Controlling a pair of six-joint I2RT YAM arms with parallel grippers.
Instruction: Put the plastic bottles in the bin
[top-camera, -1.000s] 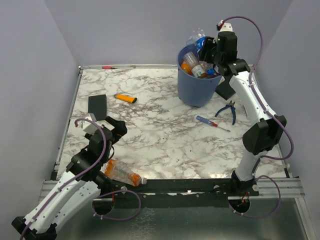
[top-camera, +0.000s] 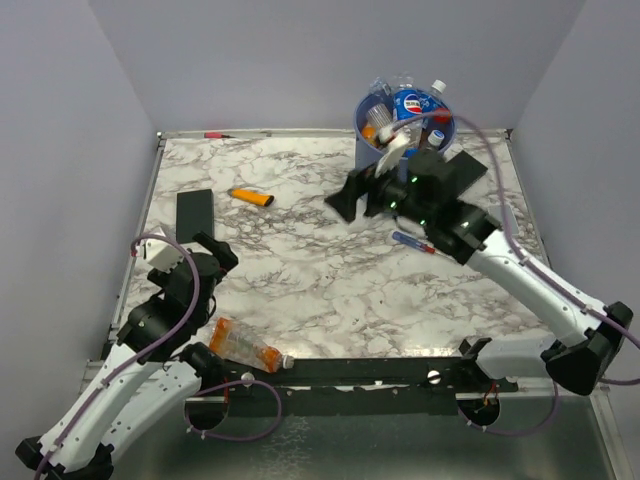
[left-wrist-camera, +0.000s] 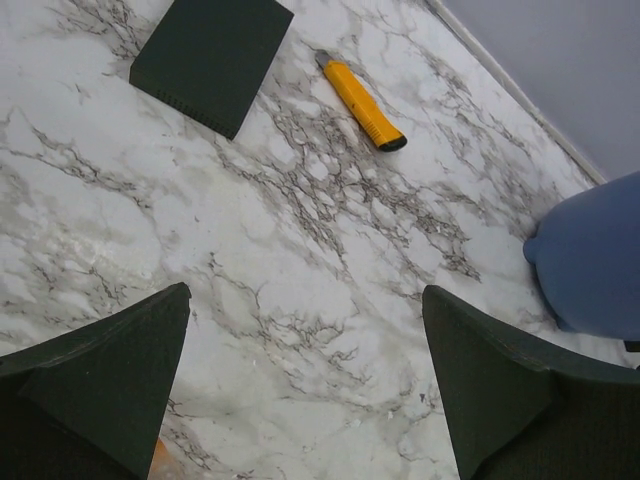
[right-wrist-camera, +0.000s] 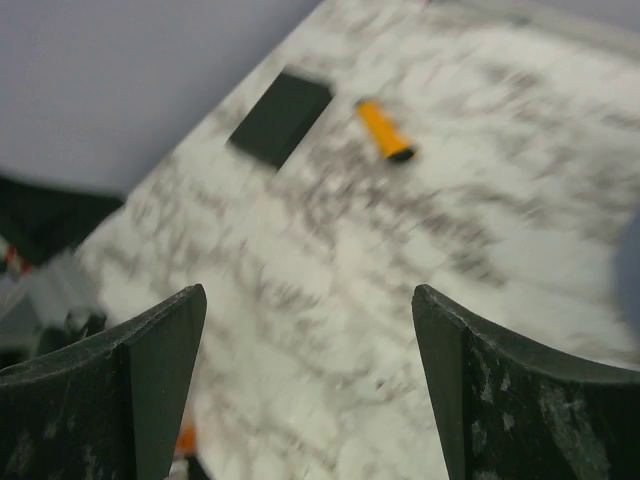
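A blue bin (top-camera: 362, 145) at the back right holds several bottles, including a Pepsi bottle (top-camera: 405, 103). An orange-tinted plastic bottle (top-camera: 247, 346) lies at the front left edge. My left gripper (top-camera: 195, 260) hangs above the table's left side, open and empty in its wrist view, where the bin's side appears at right. My right gripper (top-camera: 362, 200), blurred by motion in the top view, is in front of the bin; in the right wrist view it is open, with nothing between its fingers.
A yellow box cutter (top-camera: 250, 197), a dark slab (top-camera: 195, 210), another dark pad (top-camera: 467, 172) and a screwdriver (top-camera: 410, 242) lie on the marble table (top-camera: 300, 280). The middle is largely clear.
My right gripper has moved toward the front and left from over the bin, and the Pepsi bottle now sits among the others there. My left gripper has shifted slightly toward the front left.
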